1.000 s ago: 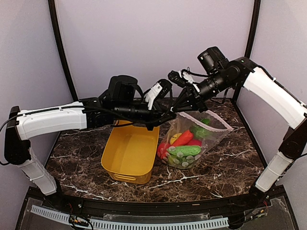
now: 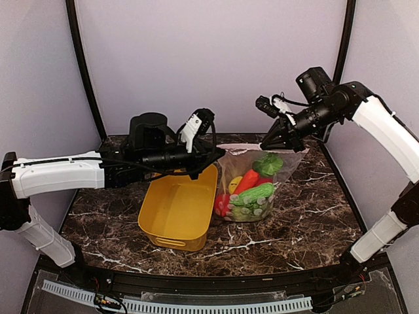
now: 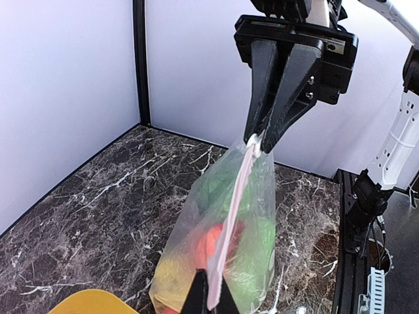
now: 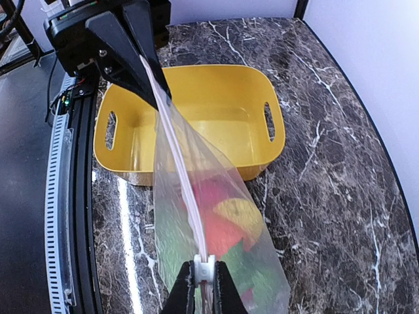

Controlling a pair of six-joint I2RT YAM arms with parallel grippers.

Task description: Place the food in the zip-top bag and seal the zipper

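The clear zip top bag [image 2: 288,169] stands on the counter with toy food inside: a red pepper [image 2: 247,181], a green cucumber [image 2: 255,193], a leafy green piece [image 2: 268,164] and something yellow [image 2: 234,185]. Its pink zipper strip [image 3: 229,226] runs taut between my two grippers. My left gripper [image 2: 220,152] is shut on the bag's left top corner. Farther right along the mouth, my right gripper [image 2: 264,146] is shut on the white zipper slider [image 4: 204,267]. Right of the slider, a short length of the bag's top extends to its free corner.
An empty yellow bin [image 2: 177,206] stands left of the bag, under the left gripper. Bare marble counter [image 2: 314,226] lies to the right and in front of the bag.
My left gripper shifted left with the bag's corner. The right gripper has moved right along the mouth, away from the left one, and the strip between them has lengthened.
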